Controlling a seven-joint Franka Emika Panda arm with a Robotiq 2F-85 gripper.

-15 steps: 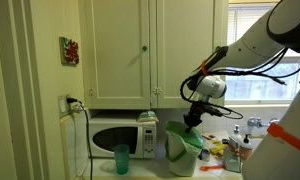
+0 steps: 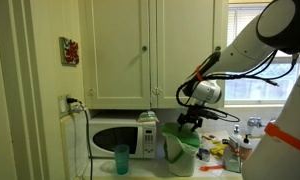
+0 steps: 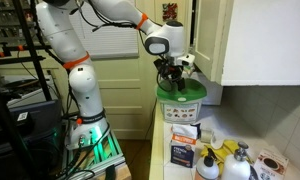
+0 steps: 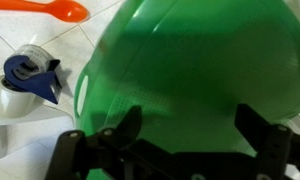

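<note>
A green piece (image 4: 180, 70), smooth and curved with a slot near its edge, fills most of the wrist view; whether it is a bowl, lid or strainer I cannot tell. It sits at the top of a white container (image 3: 186, 112). In exterior view 1 the green piece (image 2: 186, 134) shows above the white container (image 2: 183, 162). My gripper points down over the green surface, its fingers (image 4: 126, 124) spread apart with nothing held between them. Contact with the green piece cannot be made out.
Beside the container lie an orange spoon (image 4: 65, 10) and a tape dispenser (image 4: 28, 70). Bottles (image 3: 237, 163) and a bag (image 3: 180, 146) crowd the counter nearby. A microwave (image 2: 123, 138) and a teal cup (image 2: 122, 158) stand left in exterior view 1.
The gripper has shifted slightly over the container. The green piece's visible outline looks a little different, while the cup and microwave stay put.
</note>
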